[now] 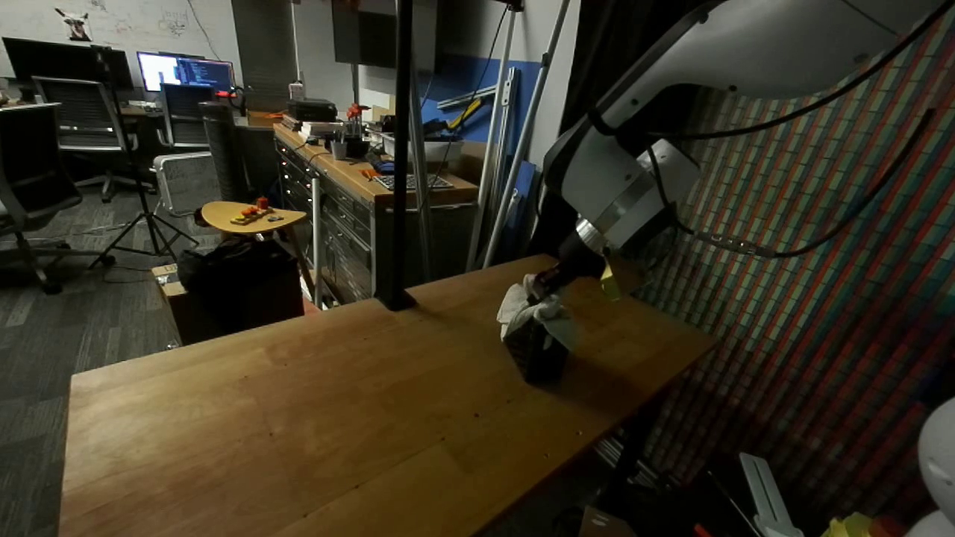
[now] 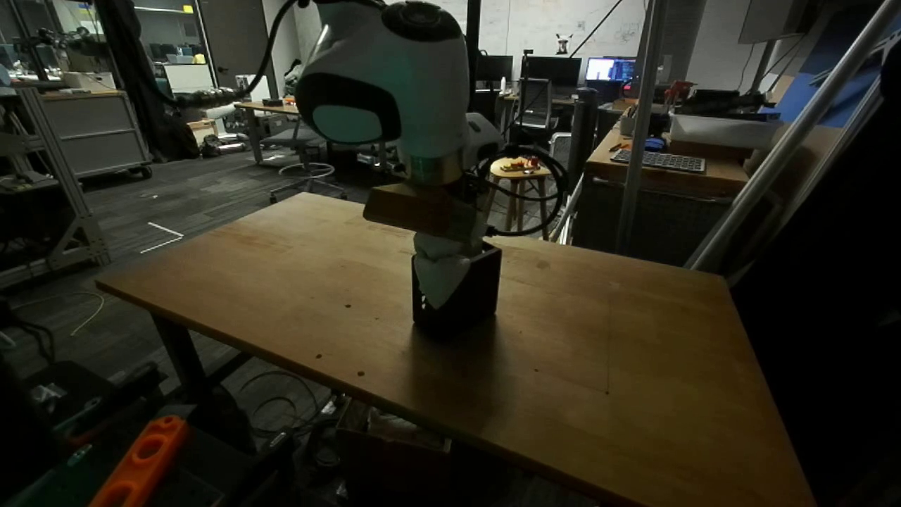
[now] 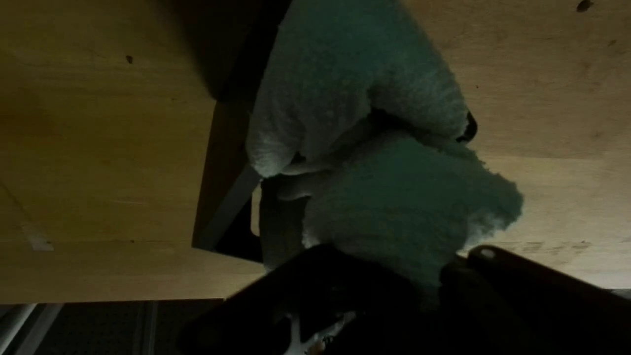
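Note:
A dark open-topped box (image 1: 535,354) stands on the wooden table (image 1: 295,412), towards its right end in the first exterior view. Pale cloth (image 1: 521,309) is bunched over the box's top and droops past its rim. In the second exterior view, a corner of the cloth (image 2: 443,279) hangs down the box's side (image 2: 475,291). My gripper (image 1: 537,291) reaches down at the box's top and is shut on the cloth. Seen from the wrist, the cloth (image 3: 408,207) runs in between the dark fingers; their tips are partly hidden by it.
Bare table surrounds the box, with the widest free room to the left in the first exterior view. A black upright post (image 1: 399,179) stands at the table's far edge. A patterned curtain (image 1: 833,268) hangs close beyond the right end.

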